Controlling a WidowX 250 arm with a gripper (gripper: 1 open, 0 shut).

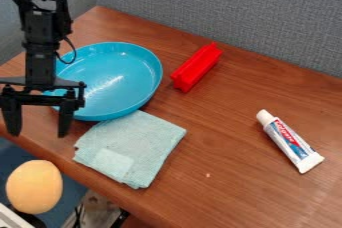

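Observation:
My black gripper (39, 122) hangs at the left of the table with its fingers spread open and nothing between them, in front of and partly over the near-left part of a blue round plate (120, 72). A folded pale grey-green cloth (134, 147) lies below the plate. A red object (197, 66) lies right of the plate, and a white toothpaste tube (289, 141) lies at the right.
The wooden table (247, 92) has free room in the middle and at the lower right. A grey panel (241, 12) borders the back. A yellow egg-shaped object (34, 187) is at the lower left, off the tabletop's near edge.

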